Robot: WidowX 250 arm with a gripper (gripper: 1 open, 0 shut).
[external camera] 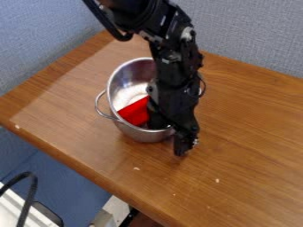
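Observation:
A steel pot (122, 82) with side handles stands on the wooden table (236, 151), with a red object (134, 111) lying inside it. My black gripper (173, 124) reaches down from the top over the right part of the pot, its lower end at the pot's right front, covering that side of the rim. The fingers are dark and overlap the pot, so what is between them, if anything, is hidden.
The table is clear to the right and at the left. Blue-grey walls or panels border it behind and at the left. A black cable (28, 200) and white items lie beyond the front-left edge.

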